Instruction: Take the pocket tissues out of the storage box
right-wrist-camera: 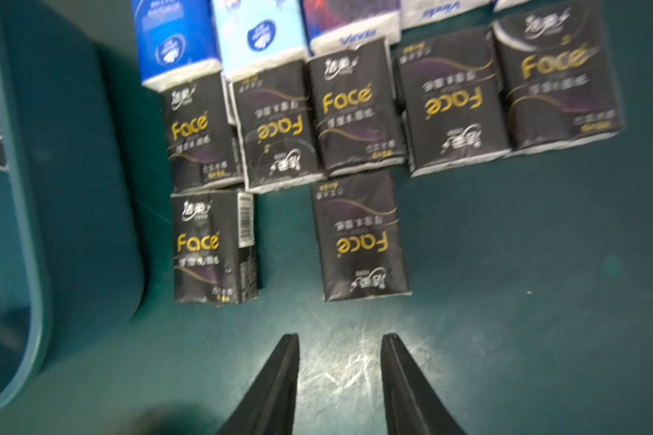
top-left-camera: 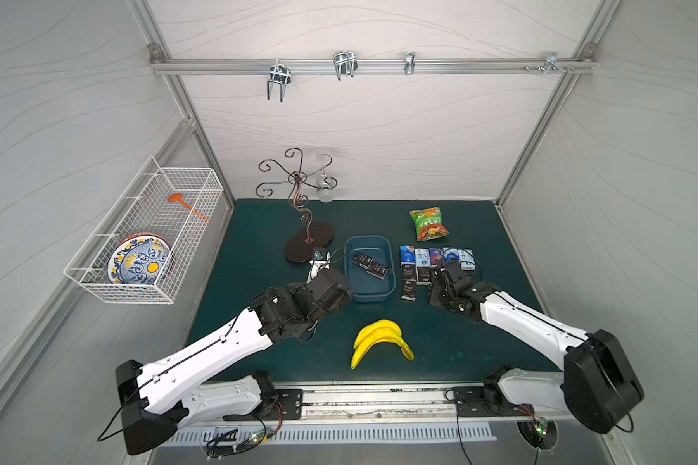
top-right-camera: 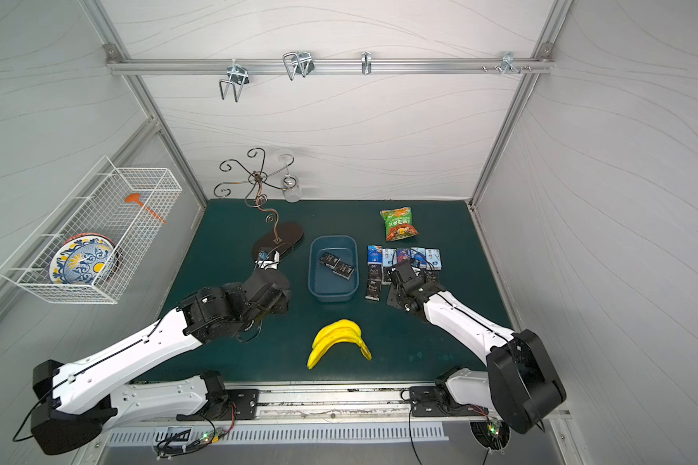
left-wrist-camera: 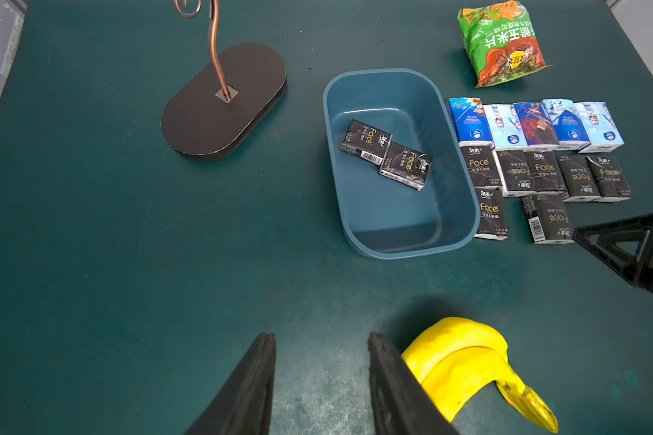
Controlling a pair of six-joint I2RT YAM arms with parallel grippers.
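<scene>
The blue storage box (left-wrist-camera: 402, 224) sits mid-table with two dark Face tissue packs (left-wrist-camera: 366, 141) inside. To its right, several blue-printed packs (left-wrist-camera: 535, 123) and several dark packs (left-wrist-camera: 547, 217) lie in rows on the table. My left gripper hangs over the table left of the box and banana, fingers apart with nothing between them. My right gripper is over the table just right of the box, below the rows of packs in its wrist view, fingers apart and empty.
A yellow banana (left-wrist-camera: 468, 362) lies in front of the box. A metal stand on a dark base (left-wrist-camera: 196, 123) is at back left, a green snack bag (left-wrist-camera: 500, 50) at back right. A wire basket (top-left-camera: 116, 271) with plates hangs on the left. The table's left part is otherwise clear.
</scene>
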